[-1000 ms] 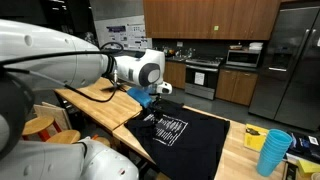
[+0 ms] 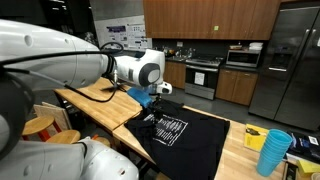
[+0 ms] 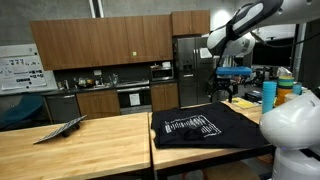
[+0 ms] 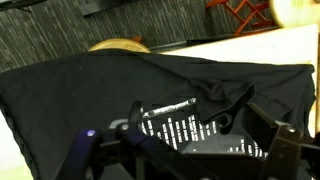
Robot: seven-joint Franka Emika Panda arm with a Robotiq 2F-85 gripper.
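Observation:
A black cloth (image 4: 90, 95) is spread over the wooden table, with a patch of white print (image 4: 175, 125) showing on it. The cloth is rumpled into a raised fold (image 4: 222, 98) near the print, and its right side bunches up. My gripper stands open above this cloth, the fold and the print lying in the space between and beyond its fingers. Nothing is held. From the side, the white arm (image 2: 150, 70) reaches over the cloth's left part; its dark fingertips blend into the dark cloth there, so their height is hard to judge.
A stack of blue cups (image 2: 273, 152) stands at the table's right side, near a yellow item (image 2: 256, 137) and other small objects. Round stools (image 2: 38, 124) stand by the table's left edge. Bare wood (image 3: 90, 138) lies beside the cloth. Kitchen cabinets and a fridge are far behind.

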